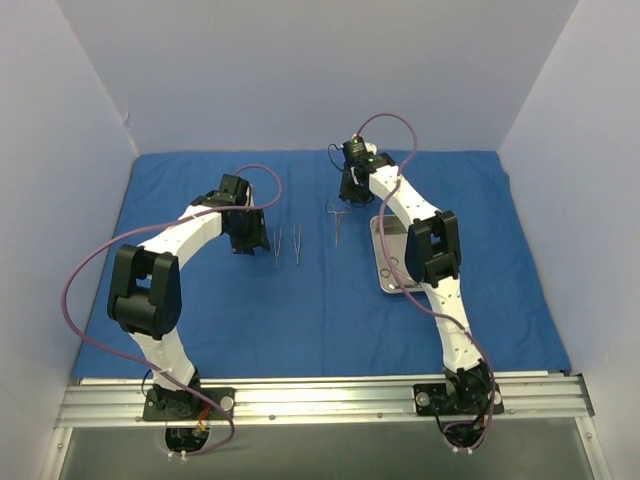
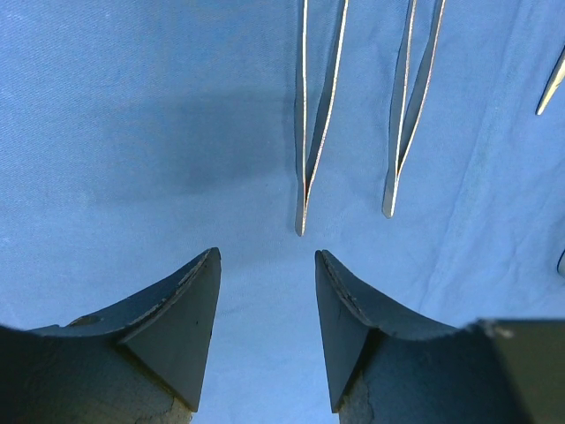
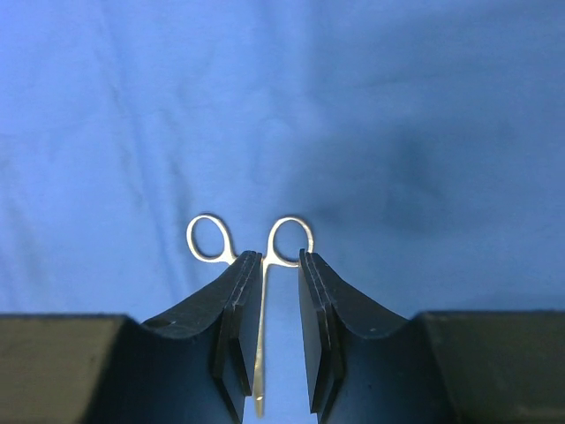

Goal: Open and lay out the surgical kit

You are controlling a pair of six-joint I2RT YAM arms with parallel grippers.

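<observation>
Two slim metal tweezers, the left tweezers and the right tweezers, lie side by side on the blue cloth. To their right rests a ring-handled instrument, its two loops toward the back. Beside the left tweezers is my left gripper, its fingers apart and only cloth between them; both tweezers show ahead of it in the left wrist view. My right gripper stands open near the ring handles, which are free of its fingers. Further right, the metal tray is partly covered by my right arm.
Inside the tray are ring handles of at least one more instrument. Blue cloth lies bare across the front middle and along the right side. Grey walls bound the back and both sides.
</observation>
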